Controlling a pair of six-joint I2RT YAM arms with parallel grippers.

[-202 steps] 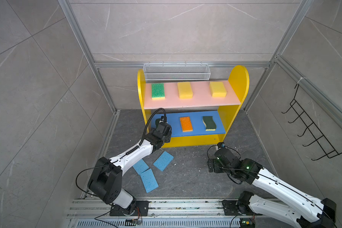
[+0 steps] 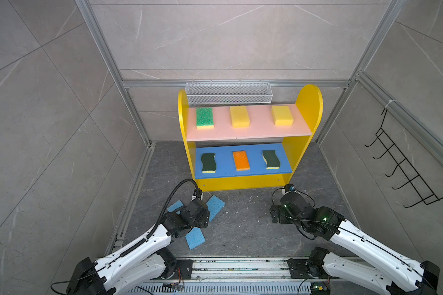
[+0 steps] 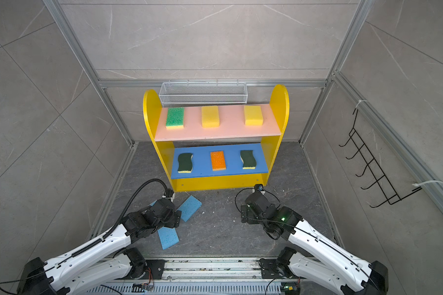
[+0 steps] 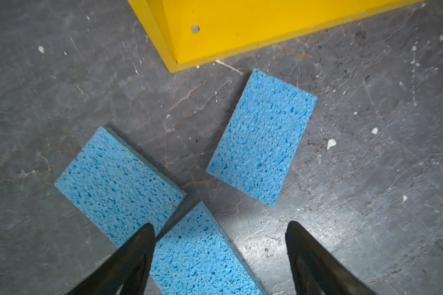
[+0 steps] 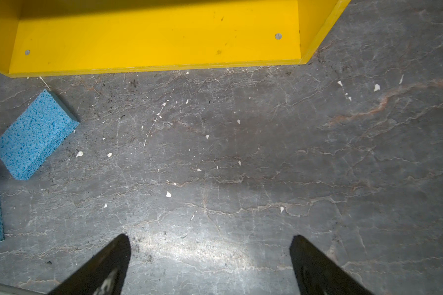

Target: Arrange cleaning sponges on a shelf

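Observation:
The yellow shelf [image 2: 313, 98] carries a green and two yellow sponges on its pink level [image 2: 219, 133], and two dark green sponges and an orange sponge [image 2: 241, 160] on its blue level [image 2: 221, 173]. Three blue sponges lie on the floor: one nearest the shelf [image 4: 261, 136], one at left [image 4: 120, 184], one lower [image 4: 201, 253]. My left gripper is above them, open, its fingers empty. My right gripper stands open over bare floor in front of the shelf's right half.
A wire basket [image 2: 229, 93] hangs on the back wall, a black hook rack [image 2: 403, 162] on the right wall. Floor right of the blue sponges is clear.
My left arm has come down and back from the blue level to above the blue sponges, uncovering the left dark green sponge. The right arm is nearly unchanged.

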